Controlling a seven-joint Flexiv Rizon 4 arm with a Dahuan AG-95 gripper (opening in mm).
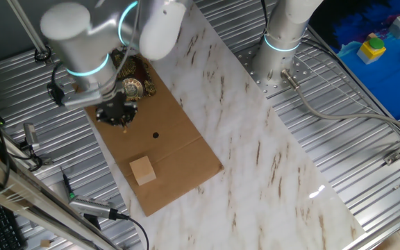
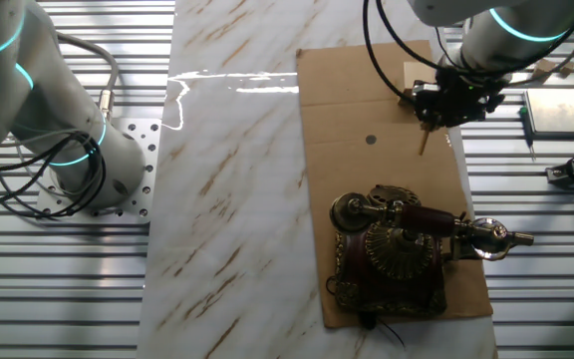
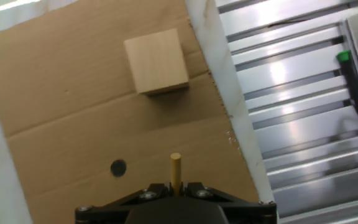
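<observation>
A thin wooden stick (image 3: 176,171) stands out from my gripper, whose fingers are shut on it. The exterior view from the phone's side shows the stick (image 2: 426,142) slanting downward below the gripper (image 2: 434,118), over the cardboard's edge area. On the cardboard (image 1: 176,177) is a small dark round spot (image 3: 118,168), left of the stick in the wrist view. A pale wooden block (image 3: 157,61) sits on the same sheet, apart from the gripper (image 1: 119,116). Whether the stick's tip touches anything is hard to tell.
An ornate old-style telephone (image 2: 392,264) occupies one end of the cardboard. Beyond the sheet's edge, a green-ended screwdriver (image 3: 353,84) lies on the slatted metal table (image 3: 309,118). Bare marbled surface (image 1: 255,160) stretches along the sheet's other side.
</observation>
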